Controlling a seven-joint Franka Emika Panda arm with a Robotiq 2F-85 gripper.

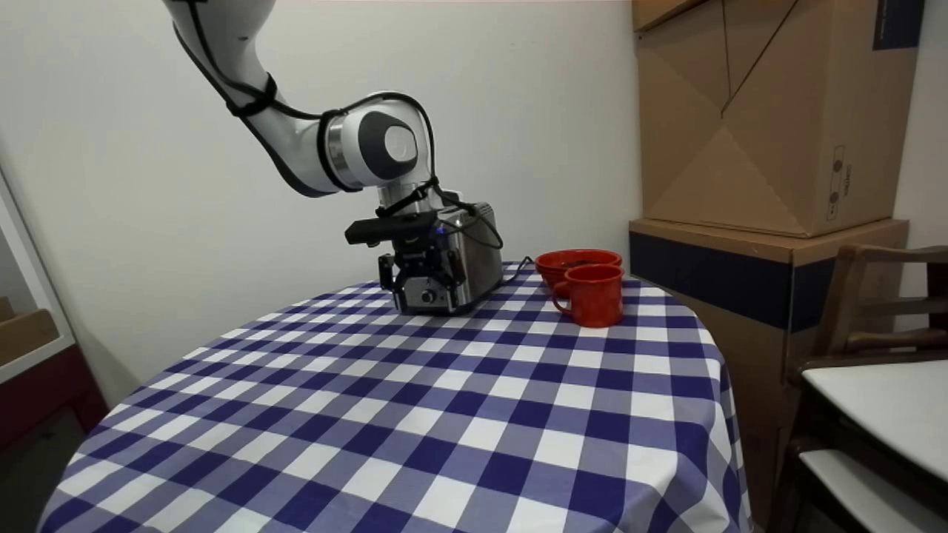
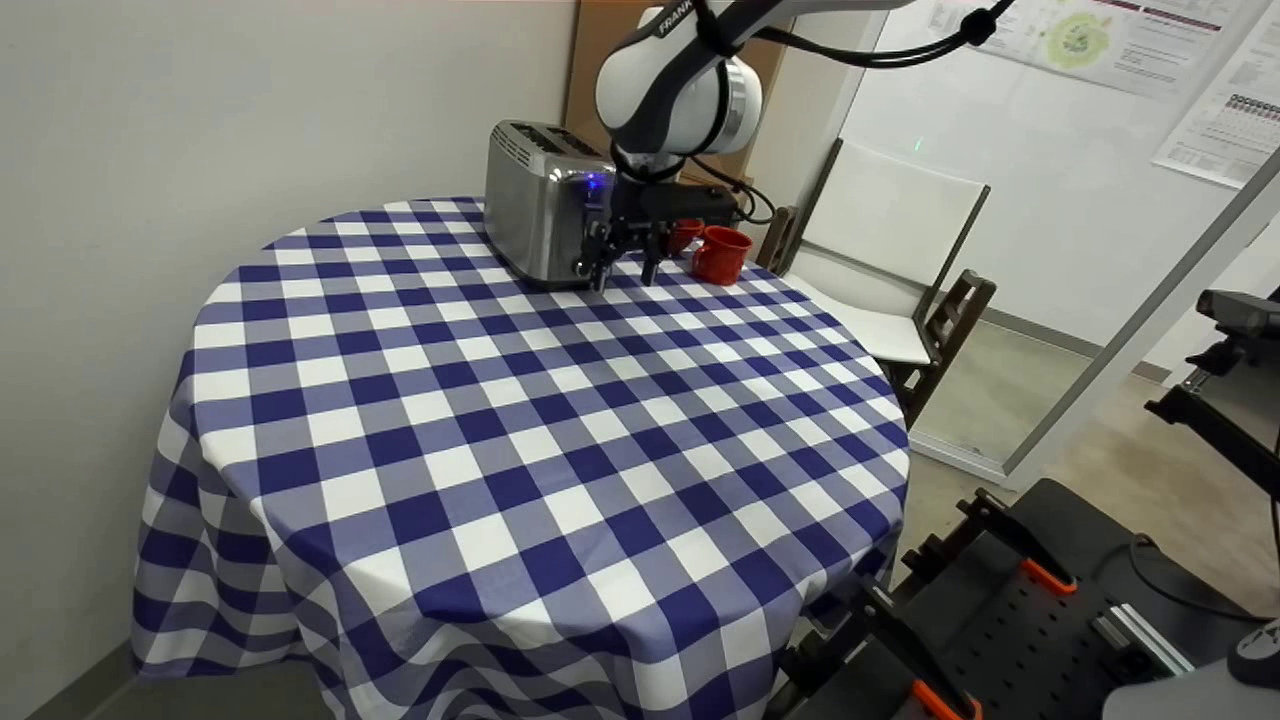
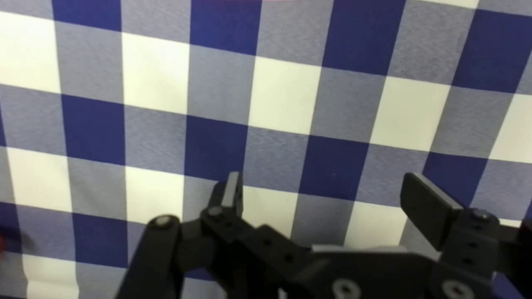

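My gripper stands open above the checked tablecloth, pointing down, with only cloth visible between its spread fingers in the wrist view. In exterior view 2 the gripper is close beside the end of a silver toaster; whether they touch is hard to tell. From exterior view 1 it covers part of the toaster. A red mug stands upright on the table, its handle toward the toaster. Just behind the mug sits a red bowl, its inside mostly hidden.
Wide areas of the checked tablecloth lie bare. The toaster's dark cord runs behind it toward the bowl. Large cardboard boxes rise beyond the table, and a chair stands past its far side. A white wall borders the back.
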